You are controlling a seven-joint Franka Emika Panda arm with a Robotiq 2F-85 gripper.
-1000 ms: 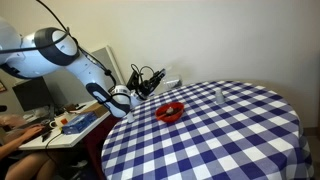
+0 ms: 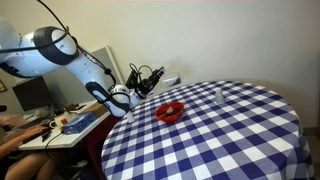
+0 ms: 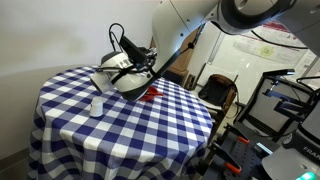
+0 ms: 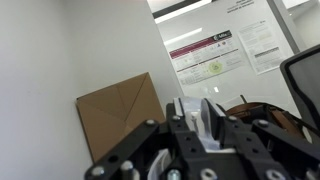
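My gripper [image 2: 163, 76] is held sideways above the far side of the table, above and behind the red bowl [image 2: 170, 113]. It is shut on a pale object [image 2: 172, 78], which is too small and faint to identify. From the other side, the gripper [image 3: 103, 78] is high above the cloth, near the white cup [image 3: 97, 107] standing on the table. The red bowl [image 3: 151, 94] is partly hidden by the arm there, and in the first exterior view something light lies inside it. The wrist view shows the dark fingers [image 4: 205, 150] at the bottom, with something whitish near their tips.
A blue-and-white checked cloth covers the table [image 2: 230, 135], largely clear in front and to the right. A cardboard box [image 4: 118, 112] appears in the wrist view. A desk with a monitor [image 2: 33, 95] stands at the left, and a chair [image 3: 216, 92] behind the table.
The gripper and the pale object have shifted only slightly above the table. The bowl and cup have not moved.
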